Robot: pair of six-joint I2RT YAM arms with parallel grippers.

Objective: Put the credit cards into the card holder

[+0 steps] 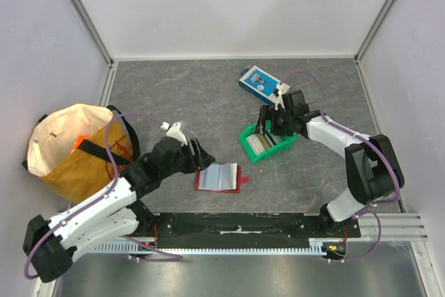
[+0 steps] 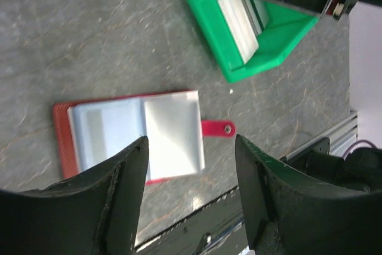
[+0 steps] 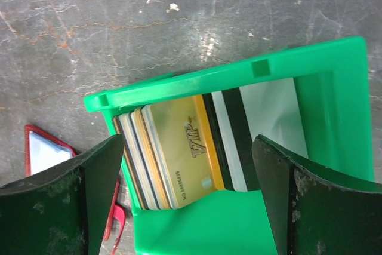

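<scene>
The red card holder (image 1: pixel 217 177) lies open like a booklet on the grey table, its clear sleeves (image 2: pixel 173 135) facing up and its strap pointing right. Over it hangs my left gripper (image 1: pixel 201 156), open and empty, the holder showing between and beyond its fingers in the left wrist view. Right of the holder, a green basket (image 3: pixel 316 67) contains the credit cards, several standing in a row against one end, with a gold card (image 3: pixel 179 147) facing up. Above this basket is my right gripper, its fingers apart, the cards visible between them and nothing gripped.
A blue-and-white box (image 1: pixel 264 85) lies behind the basket. At the far left stands a yellow bag (image 1: pixel 90 154) with a black strap. Dark and white cards (image 3: pixel 274 108) lean in the basket beside the gold one. The back left of the table is bare.
</scene>
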